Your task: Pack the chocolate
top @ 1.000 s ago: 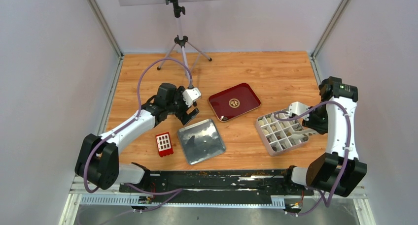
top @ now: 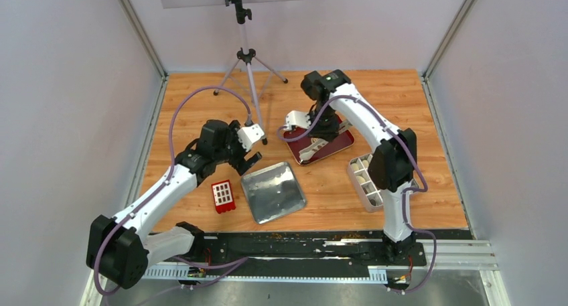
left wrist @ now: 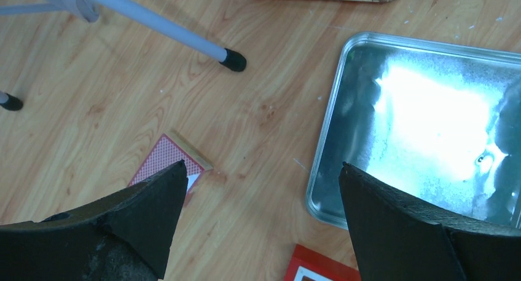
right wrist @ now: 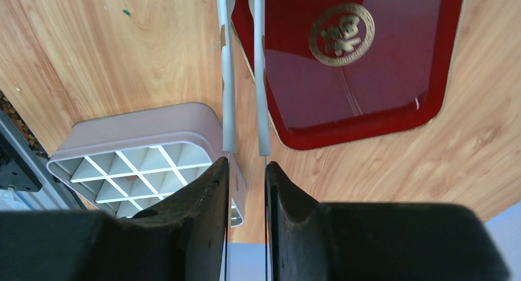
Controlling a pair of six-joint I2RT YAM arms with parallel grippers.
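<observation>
The maroon tray [right wrist: 399, 66] with a gold emblem lies at centre right, partly under my right gripper, which is part open around two long pale tongs or strips [right wrist: 261, 102]; whether it grips them is unclear. The compartmented box [right wrist: 141, 121] with pale items sits right and nearer in the top view. My left gripper is open and empty above the table beside the steel tray [left wrist: 344, 90]. A small red box [top: 223, 196] with white squares lies left of the steel tray.
A tripod [top: 246, 65] stands at the back centre with its legs on the wooden table. Table space is clear at the back right and back left.
The right arm has swung from over the compartmented box at the right, leftward and back to over the maroon tray. The left arm has shifted slightly left.
</observation>
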